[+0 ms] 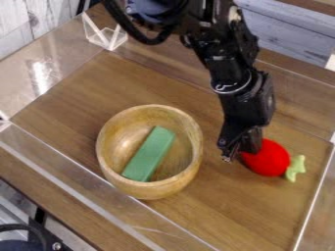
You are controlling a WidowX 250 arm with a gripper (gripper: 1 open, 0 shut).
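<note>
A red round object (268,161) with a pale green top (295,169) lies at the right of the wooden table. My black gripper (237,149) is lowered just left of it, close against its upper left side; whether it touches is unclear. The fingers are small and dark, and nothing shows between them. A wooden bowl (187,163) to the left holds a green block (149,155).
Bare table (66,108) lies left of and behind the bowl, and in front of the red object. The table has raised edges at front left and right. A clear holder (105,34) sits at the back left.
</note>
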